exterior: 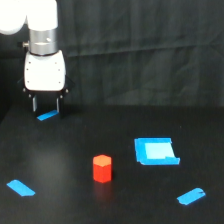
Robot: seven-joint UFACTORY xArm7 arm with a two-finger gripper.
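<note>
My gripper (45,102) hangs at the upper left, its two dark fingers apart and open, low over a small blue piece (48,115) on the black table. Whether the fingers touch the piece cannot be told at this size.
A red hexagonal block (102,168) stands at the front middle. A light blue square tray (158,150) sits at the right. Flat blue pieces lie at the front left (21,187) and front right (191,195). The table (130,210) is otherwise clear.
</note>
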